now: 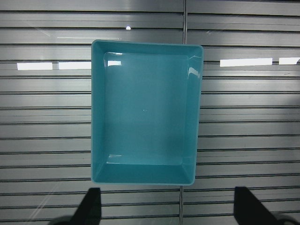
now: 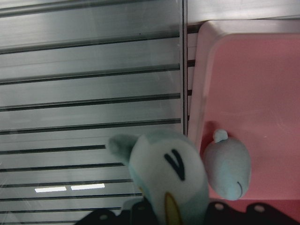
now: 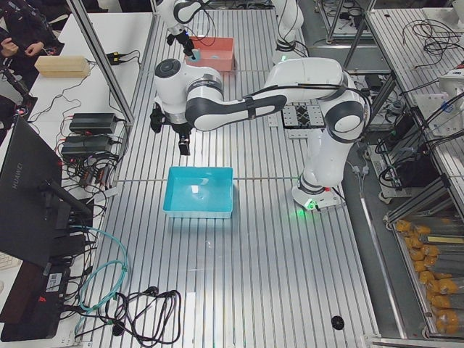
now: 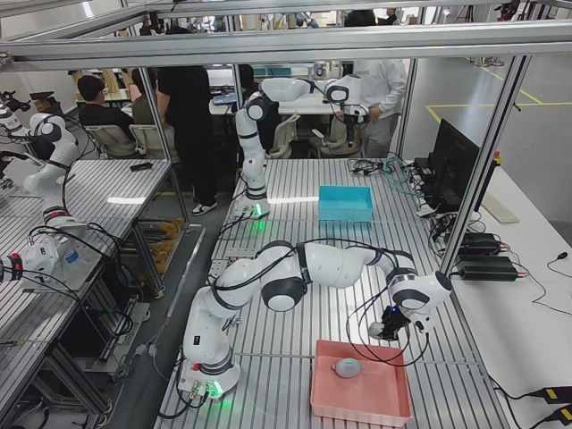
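Note:
A plush toy (image 2: 166, 173), white and pale teal with a stitched eye and yellow patch, is held in my right gripper (image 4: 386, 327), shut on it, beside the pink bin (image 4: 361, 407). A second grey-teal plush (image 2: 227, 166) lies inside that bin. My left gripper hangs open above the empty cyan tray (image 1: 143, 112), its fingertips apart with nothing between them.
Cables (image 3: 145, 319) lie at the near left of the left view's table. Monitors and power supplies (image 3: 90, 123) line the side bench. The slatted table around the cyan tray is mostly clear.

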